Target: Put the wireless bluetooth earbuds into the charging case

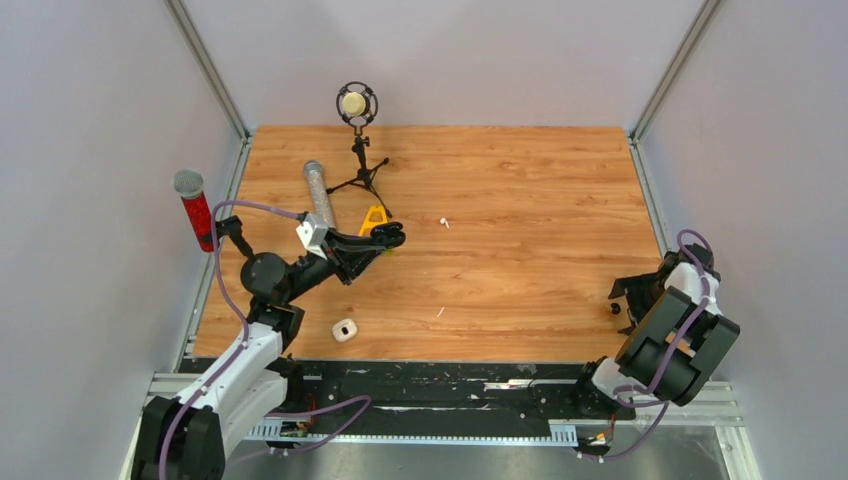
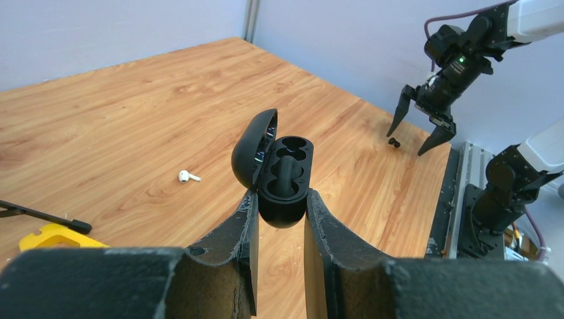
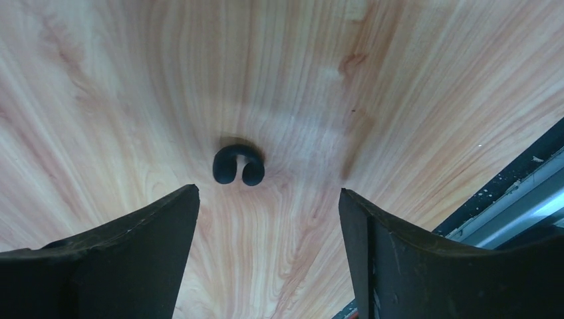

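Note:
An open black charging case (image 2: 284, 183) is pinched at its base by my left gripper, lid to the left, its round wells facing up. In the top view that case (image 1: 388, 234) hangs over the table's left part. A small black clip-shaped earbud (image 3: 226, 166), with two rounded ends, lies on the wood in the right wrist view. My right gripper stands above the table with its fingers wide apart, nothing between them; the earbud is ahead of the fingertips, nearer the left finger (image 3: 169, 226). From above, the earbud (image 1: 615, 308) lies beside that gripper at the right edge.
A white earbud (image 1: 444, 222) lies mid-table, and a white square case (image 1: 344, 330) near the front left. At the back left stand a microphone on a tripod (image 1: 362, 165), a silver microphone (image 1: 318, 190) and a yellow piece (image 1: 374, 218). The table's centre is mostly clear.

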